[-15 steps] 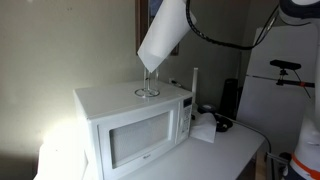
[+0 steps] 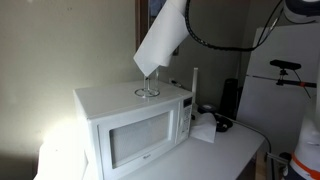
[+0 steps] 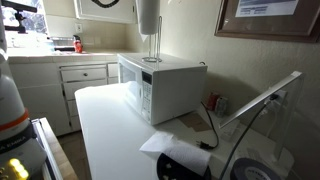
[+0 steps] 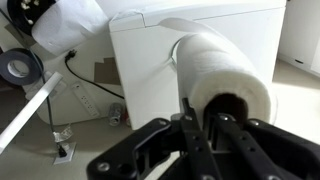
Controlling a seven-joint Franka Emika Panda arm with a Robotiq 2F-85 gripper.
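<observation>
A white paper towel roll [image 2: 163,42] hangs tilted above the microwave [image 2: 137,135], its lower end close to the upper part of a wire holder [image 2: 148,93]. That holder stands on the microwave's top. In exterior view 2 the roll [image 3: 149,18] appears over the holder's upright wires [image 3: 153,45]; whether a wire is inside the roll cannot be told. From the wrist view, my gripper is shut on the near end of the roll [image 4: 222,72]. The roll covers most of the holder there. Both exterior views leave the gripper's fingers out of frame.
A loose white sheet [image 3: 174,152] lies over dark items at the counter's near end. Cables and a slanted white bar [image 3: 260,98] are beside the microwave. The white counter [image 3: 105,140] is clear in front of it.
Compared with one second ago, the roll's lower end sits slightly lower and farther left in exterior view 1. The holder and microwave have not moved.
</observation>
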